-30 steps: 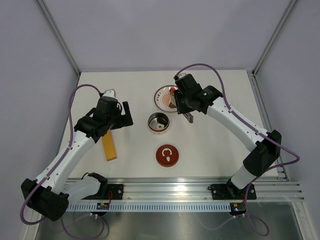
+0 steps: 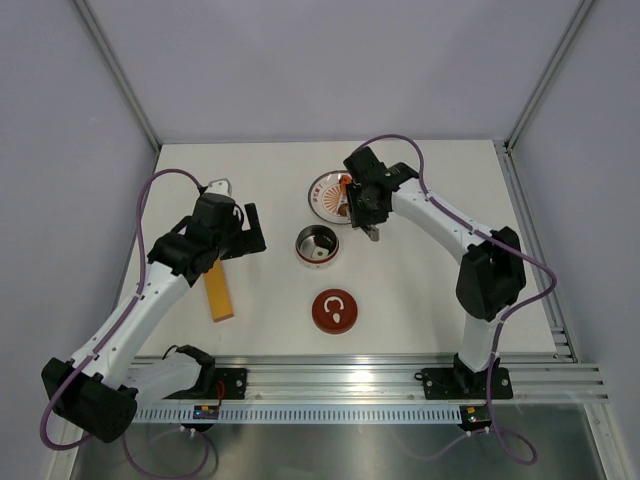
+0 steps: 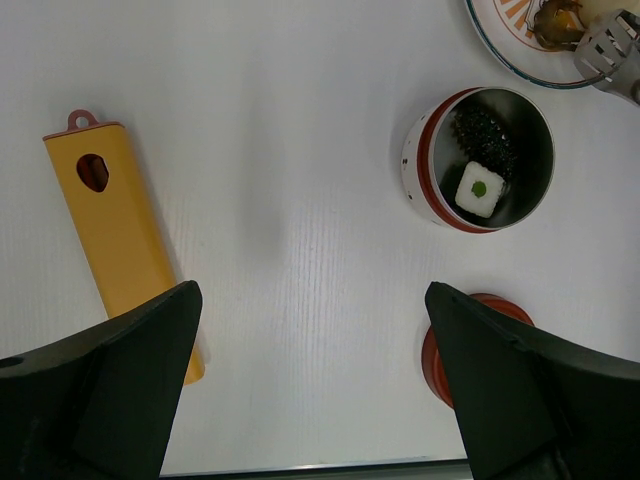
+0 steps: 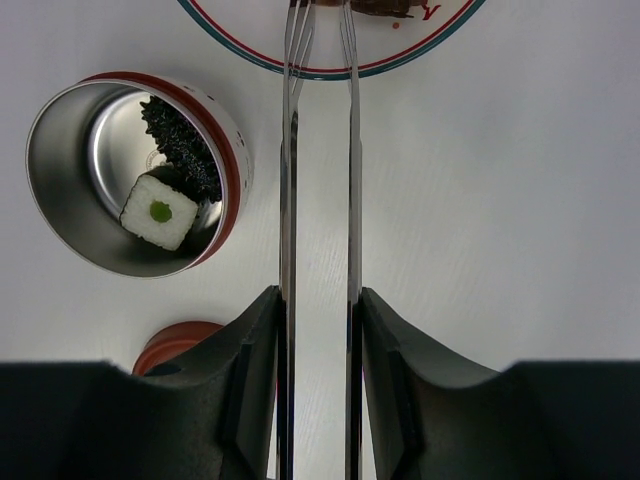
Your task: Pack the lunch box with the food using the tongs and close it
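Note:
A round steel lunch box (image 2: 316, 246) with red rim sits mid-table, holding a rice piece with green dot (image 4: 158, 211) and dark seaweed (image 4: 183, 150). Behind it, a striped plate (image 2: 325, 198) holds food, partly hidden by my right gripper. That gripper has long metal tongs between its fingers, their tips over the food at the plate; whether they pinch anything is unclear. My left gripper is open and empty above the table's left part. A brown lid (image 2: 334, 311) lies at the front centre.
A yellow oblong case (image 3: 115, 225) lies under the left gripper. The table's right part and back left are clear; walls surround the table.
The right arm has swung, its elbow shifting toward the left and back, while its gripper stays over the plate with slight movement. The left arm is unchanged.

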